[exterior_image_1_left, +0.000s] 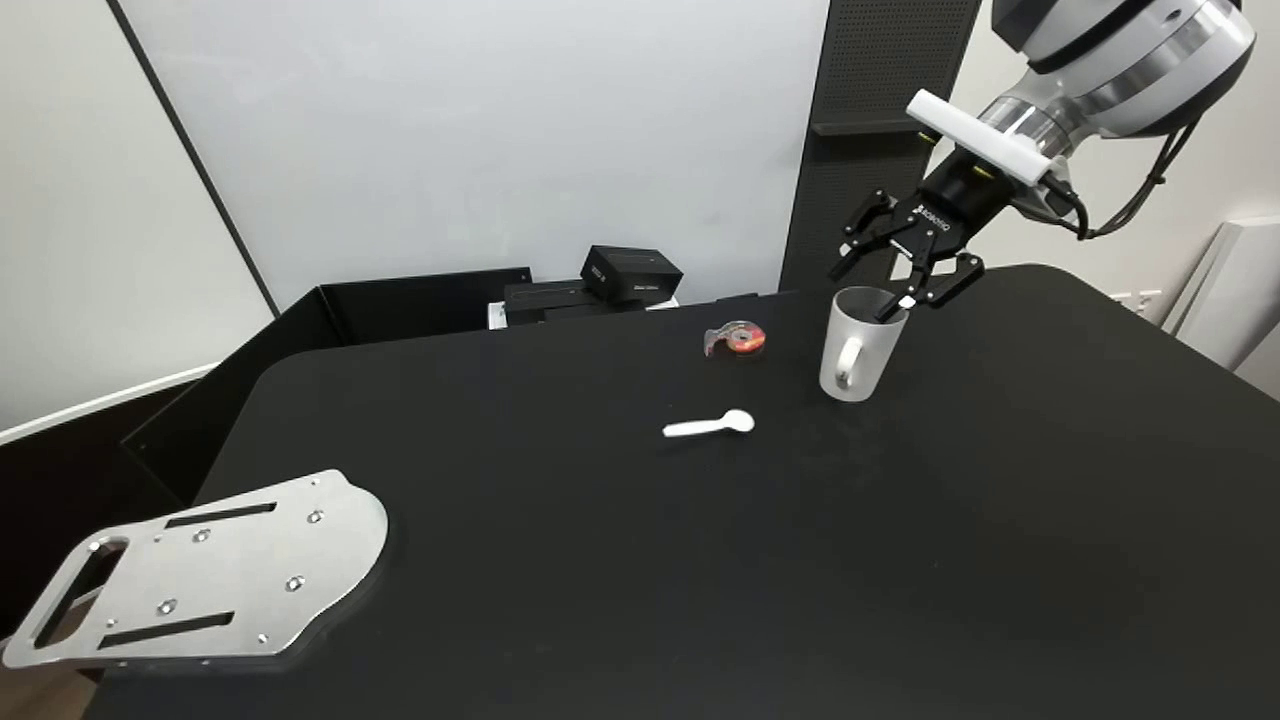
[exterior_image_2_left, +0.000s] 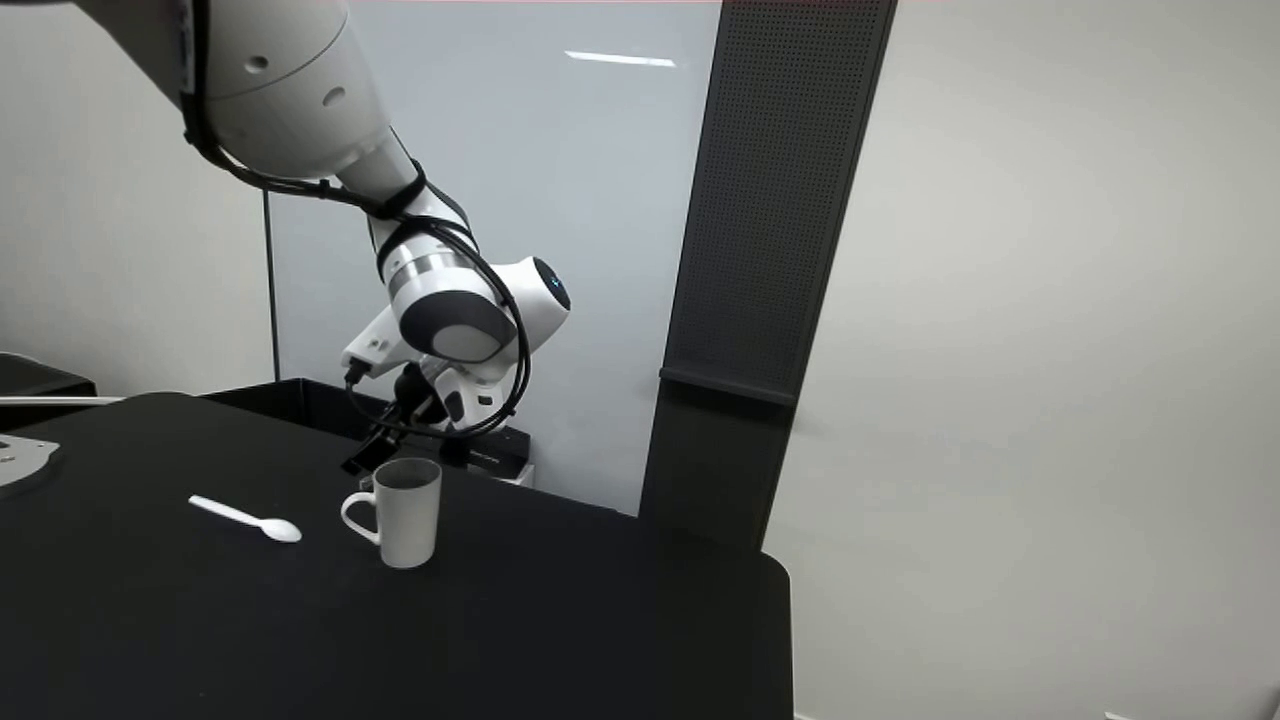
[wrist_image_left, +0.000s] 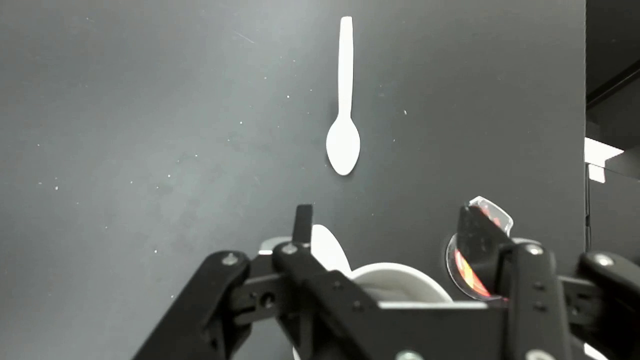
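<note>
A white plastic spoon (exterior_image_1_left: 710, 425) lies flat on the black table, its bowl end towards a pale grey-white mug (exterior_image_1_left: 854, 360). The mug stands upright with its handle (exterior_image_2_left: 360, 517) on the spoon's side. My gripper (exterior_image_1_left: 866, 289) is open, tilted at the mug's mouth, and one finger overlaps the rim in exterior view 1. The fingers (wrist_image_left: 303, 223) stand wide apart in the wrist view with no object gripped between them. Part of the mug's rim (wrist_image_left: 400, 273) shows beyond the gripper linkage; the rest is covered. Whether a finger touches the mug, I cannot tell.
A tape dispenser (exterior_image_1_left: 735, 338) with red tape lies left of the mug, near the table's back edge. A silver metal plate (exterior_image_1_left: 240, 558) occupies the front left. Black boxes (exterior_image_1_left: 630, 274) sit behind the table. The table's front middle and front right are clear.
</note>
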